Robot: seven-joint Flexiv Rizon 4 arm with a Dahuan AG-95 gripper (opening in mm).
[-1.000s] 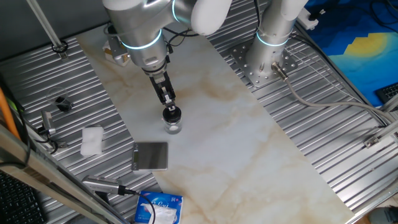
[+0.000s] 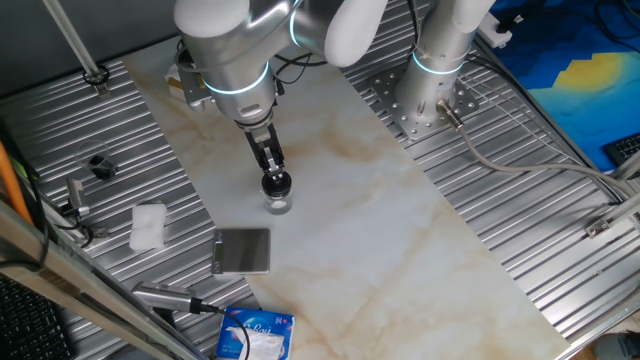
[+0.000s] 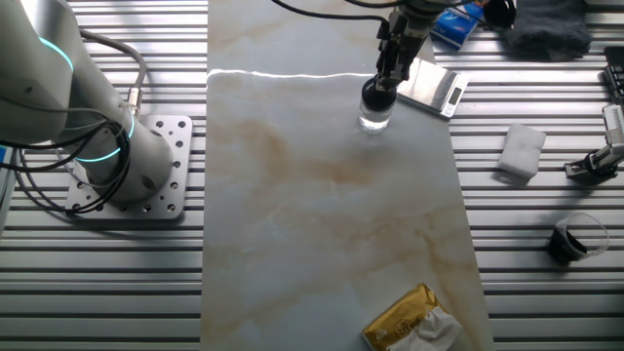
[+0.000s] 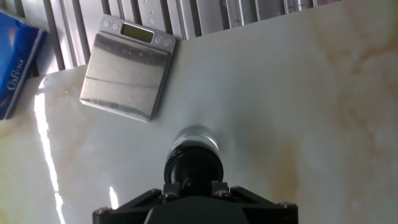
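A small clear jar with a black top stands on the marbled board. Directly over it, my gripper points down, its fingertips at the black top. From the wrist view, the black top reaches back between the fingertips of my gripper, which look shut on its narrower part. Most of the clear jar is hidden beneath the top in that view.
Close to the jar lies a flat silver scale at the board's edge. A blue packet sits past it. On the slatted table are a white block and a small clear cup. A gold packet lies on the board's other end.
The upper arm and wrist have shifted slightly right and down in exterior view 1, tilting the gripper a little. Its fingertips stay at the black top; the jar looks unmoved.
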